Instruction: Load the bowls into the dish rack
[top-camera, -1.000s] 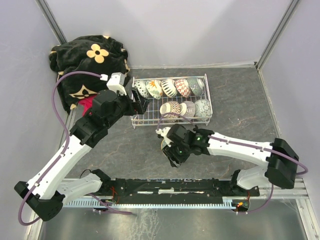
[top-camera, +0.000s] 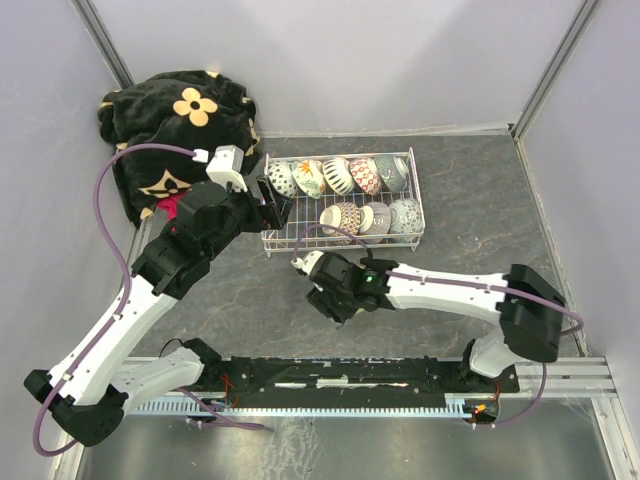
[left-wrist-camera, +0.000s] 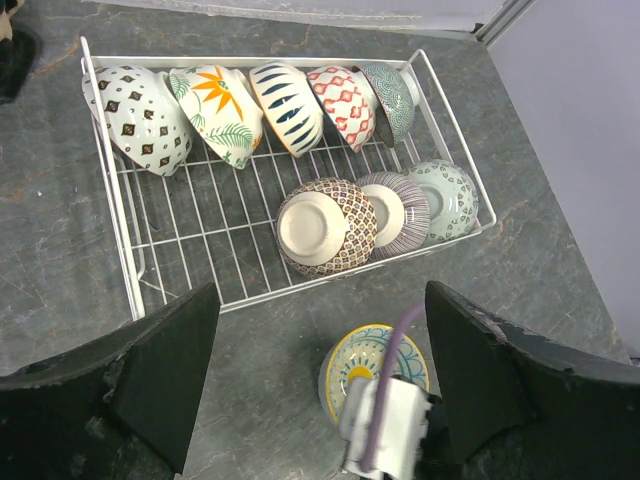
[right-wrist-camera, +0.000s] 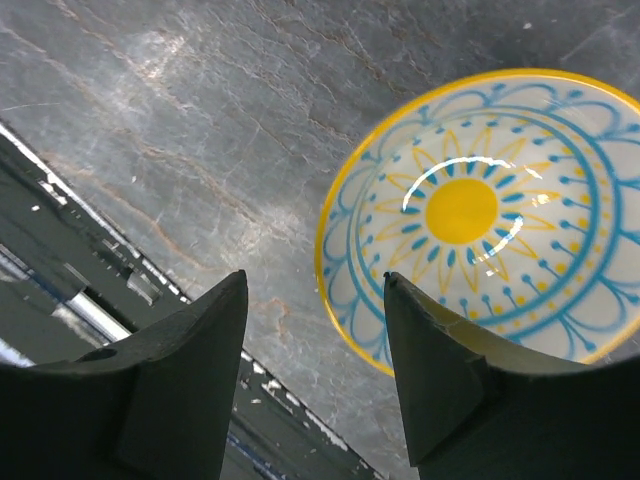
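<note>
A white bowl with a yellow rim and a blue-yellow flower pattern (right-wrist-camera: 460, 210) fills the right of the right wrist view, its inside facing up. My right gripper is open at its edge, the rim between the fingertips. In the left wrist view that bowl (left-wrist-camera: 342, 368) sits on the counter in front of the white wire dish rack (left-wrist-camera: 128, 250), partly covered by the right arm. My left gripper hangs open and empty above the rack's near left side, fingers apart.
Several bowls stand along the rack's back row, among them a diamond-dotted one (left-wrist-camera: 140, 120). Three more, including a brown-patterned bowl (left-wrist-camera: 350, 225), fill the front row's middle and right. The front-left slots are free. A dark flowered blanket (top-camera: 180, 130) lies back left.
The right arm has moved leftward along the counter in front of the rack. The left gripper has shifted slightly left since about a second ago.
</note>
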